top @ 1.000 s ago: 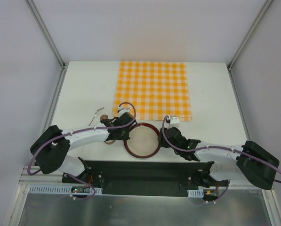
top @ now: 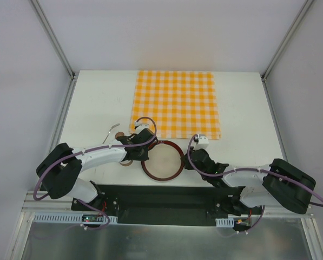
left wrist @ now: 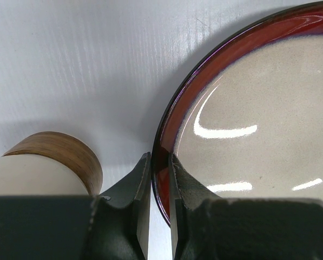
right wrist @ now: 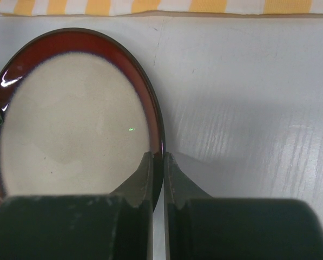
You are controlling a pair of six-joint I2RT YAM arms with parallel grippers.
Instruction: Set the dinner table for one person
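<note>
A dark red-rimmed plate with a cream centre (top: 163,161) lies on the white table below the checked placemat. My left gripper is at the plate's left rim, its fingers close together either side of it, part open or closing. My right gripper is shut on the plate's right rim. A wooden-sided item with a pale top (left wrist: 58,165) stands left of the plate. A silver utensil (top: 111,130) lies to the upper left, partly near my left arm.
The yellow checked placemat (top: 175,103) covers the back middle of the table. Free table space (top: 248,114) is on both sides of it.
The right arm has shifted very slightly at the plate's rim. Otherwise little has visibly changed in the top view.
</note>
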